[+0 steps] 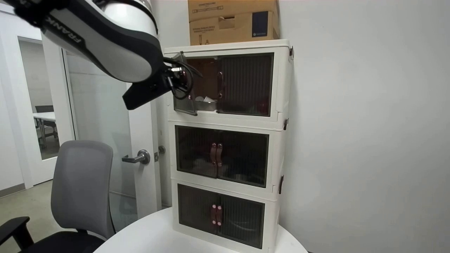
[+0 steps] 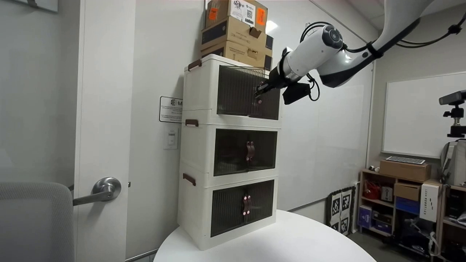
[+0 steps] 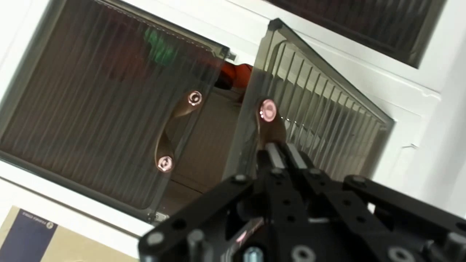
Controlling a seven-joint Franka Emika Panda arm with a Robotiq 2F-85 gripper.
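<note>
My gripper is shut on the brown leather handle of one top cabinet door, a ribbed smoky panel. That door stands swung outward, to the left side of the top unit in exterior view 1. Its neighbour, the other top door, is closed, and its own handle hangs free. Through the gap in exterior view 1 a metal container with pale items shows inside the top unit. An orange-red object is partly visible in the wrist view. Much of the handle is hidden by the fingers.
Two lower cabinet units, the middle one and the bottom one, have closed doors. Cardboard boxes sit on top. Below is a white round table; a grey chair and glass door stand left. Right of the stack is open wall.
</note>
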